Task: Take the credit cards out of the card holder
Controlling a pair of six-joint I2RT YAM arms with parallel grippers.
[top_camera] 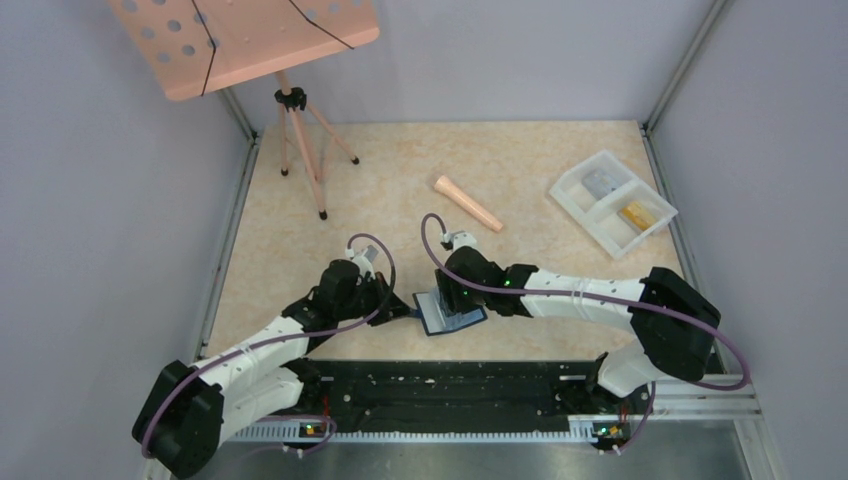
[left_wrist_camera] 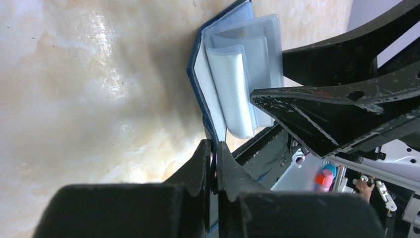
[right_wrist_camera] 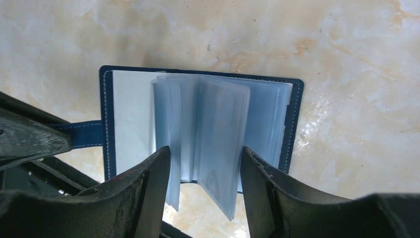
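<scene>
An open navy card holder (top_camera: 432, 315) with clear plastic sleeves (right_wrist_camera: 218, 139) lies on the table. My left gripper is shut on the holder's navy strap (right_wrist_camera: 86, 133) at its left side. Over the sleeves stands my right gripper, part open, its fingers either side of some upright sleeve leaves; whether it grips them I cannot tell. No separate card can be made out among the translucent leaves.
A pink cylinder (top_camera: 468, 203) lies behind the arms. A white divided tray (top_camera: 578, 200) sits at the back right, and a pink easel (top_camera: 297, 140) at the back left. The table's front edge is close below the holder.
</scene>
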